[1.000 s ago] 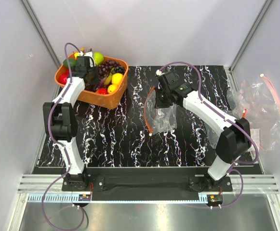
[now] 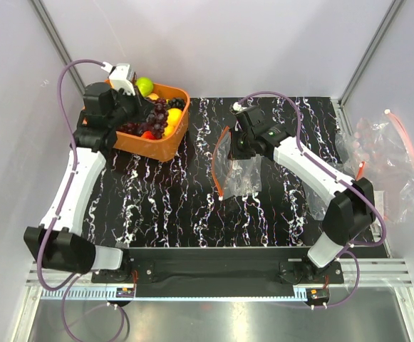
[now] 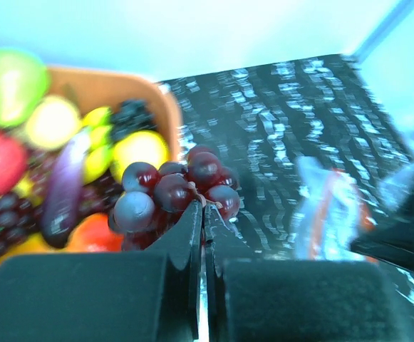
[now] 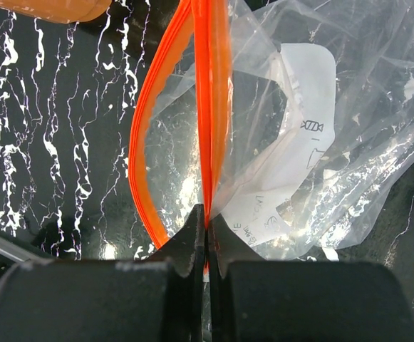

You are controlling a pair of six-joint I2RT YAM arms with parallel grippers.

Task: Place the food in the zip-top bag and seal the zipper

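A bunch of dark red grapes (image 3: 174, 187) hangs by its stem from my left gripper, which is shut on it. In the top view, my left gripper (image 2: 147, 104) is above the orange basket (image 2: 165, 148), with the grapes (image 2: 152, 124) below its tip. My right gripper is shut on the orange-edged rim of the clear zip bag (image 4: 147, 153). The bag's mouth gapes, with the other orange edge bowed away to the left. Through the clear plastic a white label shows; I see no food inside.
The basket holds a green pear (image 3: 13, 85), an eggplant (image 3: 64, 187), lemons and other produce. More clear bags (image 2: 387, 160) lie at the far right. Between basket and held bag the black marbled table (image 2: 174, 206) is bare.
The right arm and bag have barely shifted.
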